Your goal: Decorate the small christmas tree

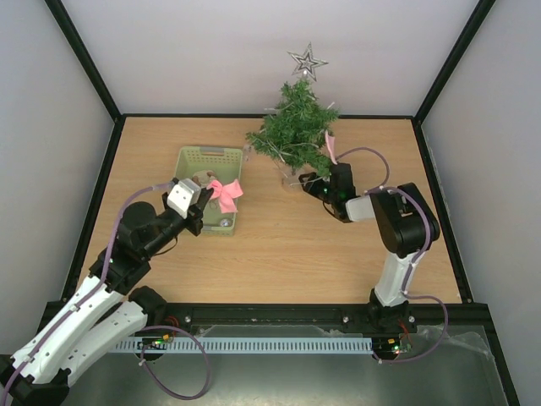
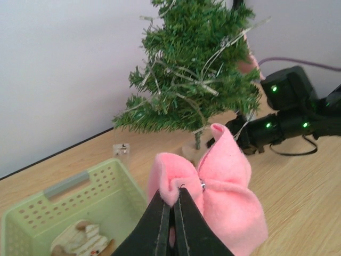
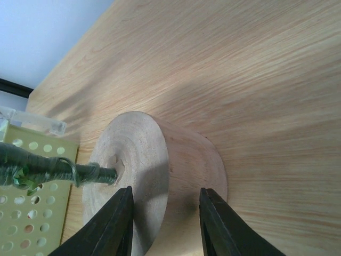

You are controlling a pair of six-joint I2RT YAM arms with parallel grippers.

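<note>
The small green christmas tree (image 1: pixel 297 127) stands at the back, leaning a little right, with a silver star (image 1: pixel 308 61) on top and a pink bow (image 1: pixel 330 147) on its right side. A second pink bow (image 2: pixel 224 197) hangs from my left gripper, which is shut on its fabric, above the front right of the green basket (image 1: pixel 193 157). My right gripper is part open at the tree's round wooden base (image 3: pixel 181 165). Its fingers reach over the base, and the gap between them shows wood; contact is hard to tell. The wire-wrapped trunk (image 3: pixel 58 169) rises from that base.
Inside the basket lie a small plush figure (image 2: pixel 80 237) and a round silvery ornament (image 1: pixel 226 222). A clear plastic piece (image 2: pixel 121 149) sits between basket and tree. The table's middle and front (image 1: pixel 279 262) are free.
</note>
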